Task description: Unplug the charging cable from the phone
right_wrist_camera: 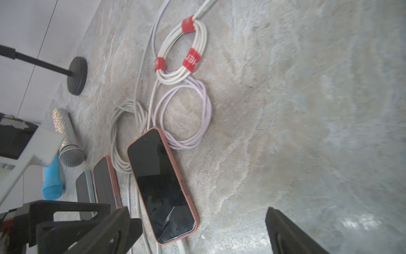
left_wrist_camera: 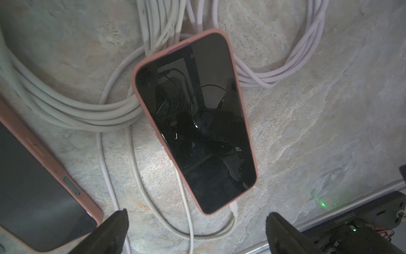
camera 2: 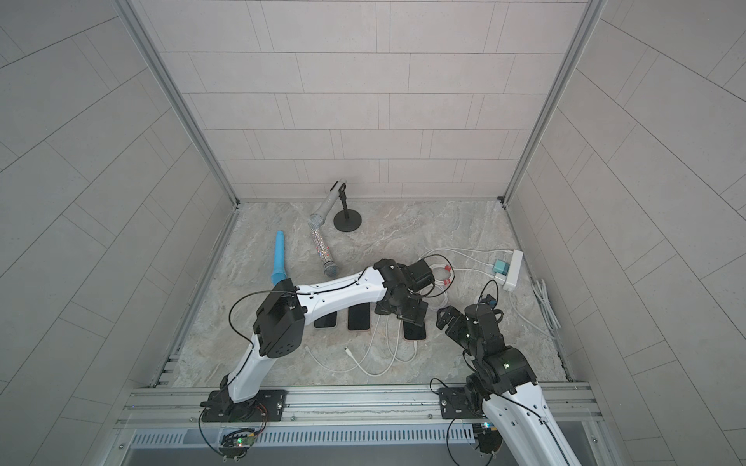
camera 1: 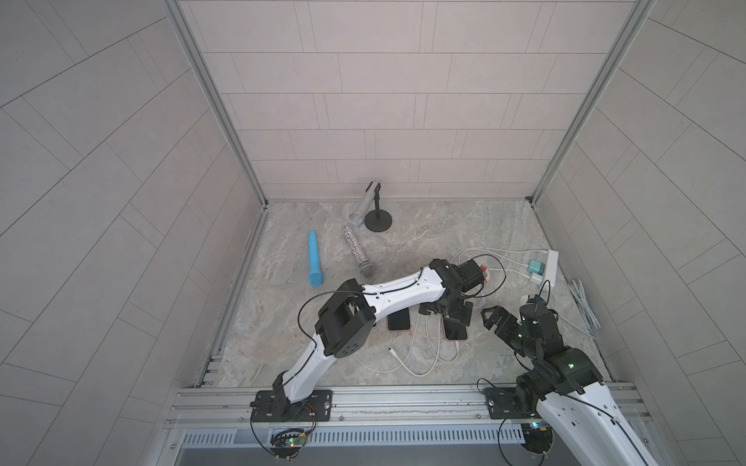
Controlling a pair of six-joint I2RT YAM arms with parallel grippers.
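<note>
A pink-cased phone (left_wrist_camera: pixel 196 118) lies screen up on white and lilac cables, with a white charging plug (left_wrist_camera: pixel 233 209) in its bottom edge. My left gripper hangs open above this phone, nothing between its fingers, its wrist view looking straight down on it. My right gripper stands open to the right of the same phone (right_wrist_camera: pixel 162 186), which appears low in the right wrist view. A second phone (left_wrist_camera: pixel 38 182) lies left of it, and a further phone (right_wrist_camera: pixel 84 194) beyond that.
A power strip (camera 1: pixel 550 272) with adapter and coiled cables sits at right. A blue microphone (camera 1: pixel 314 256), sparkly microphone (camera 1: pixel 356 248) and black stand (camera 1: pixel 378 220) occupy the back left. Bare marble surrounds the right of the phones.
</note>
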